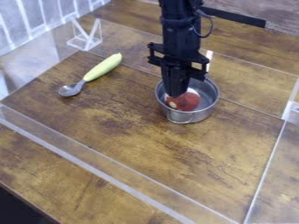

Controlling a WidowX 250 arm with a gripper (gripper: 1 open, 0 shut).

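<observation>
The black arm's gripper (177,68) hangs over the back of a metal bowl (202,112), shut, with nothing visible between its fingers. Inside the bowl lies a reddish round object (184,102) with a small pale orange part at its left. The gripper's tips are above that object, apart from it as far as this view shows.
To the left lies a metal spoon with a yellow-green corn-like handle (70,89). Clear plastic walls edge the wooden table (128,175) at left and right. A small white object stands behind the bowl. The front of the table is clear.
</observation>
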